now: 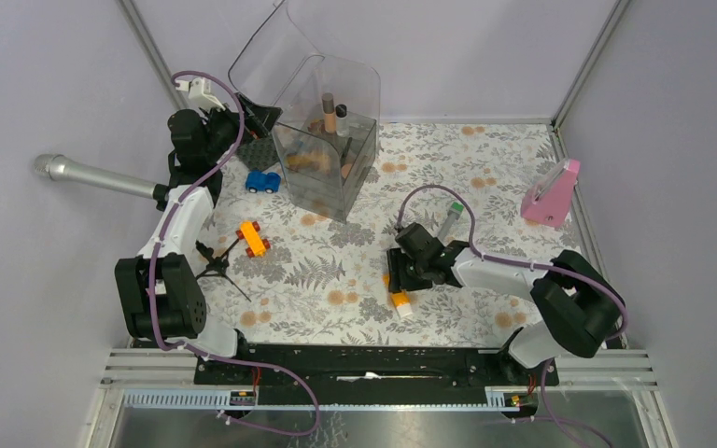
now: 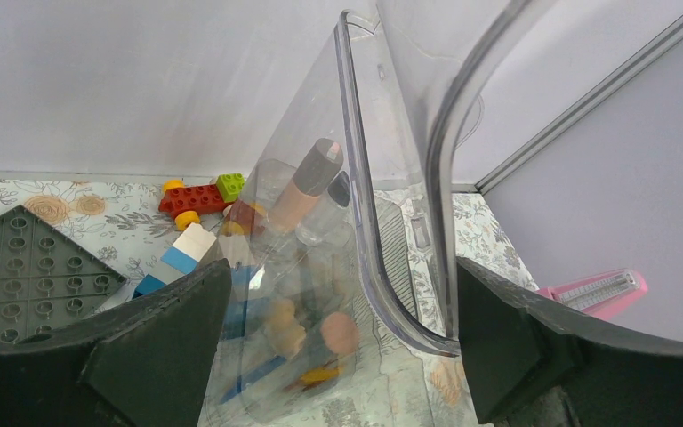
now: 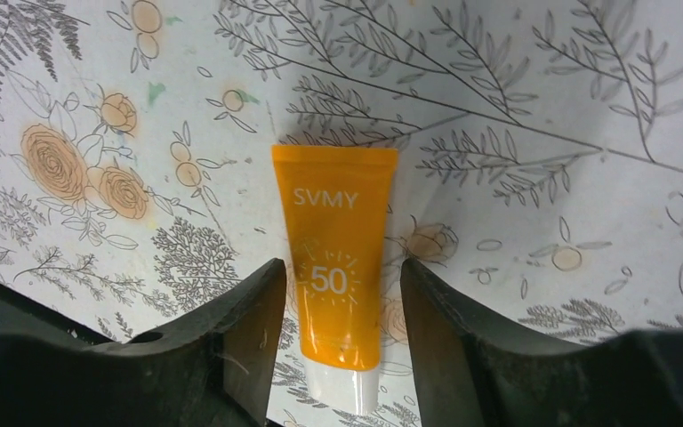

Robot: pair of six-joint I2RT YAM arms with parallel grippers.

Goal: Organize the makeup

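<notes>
A clear acrylic organizer (image 1: 327,196) holds two upright bottles (image 1: 329,112) and smaller items, its lid raised at the back left. My left gripper (image 1: 263,117) is open at the lid's edge, which runs between its fingers in the left wrist view. An orange SVMY tube (image 3: 336,249) with a white cap lies on the floral mat. My right gripper is just over it, part open, with a finger either side of the tube; contact is unclear. A grey tube with a green end (image 1: 448,220) lies behind the right gripper.
A pink object (image 1: 549,196) stands at the right. A blue toy car (image 1: 262,182), an orange toy car (image 1: 252,238) and a dark baseplate (image 2: 27,276) lie on the left. The mat between organizer and pink object is mostly clear.
</notes>
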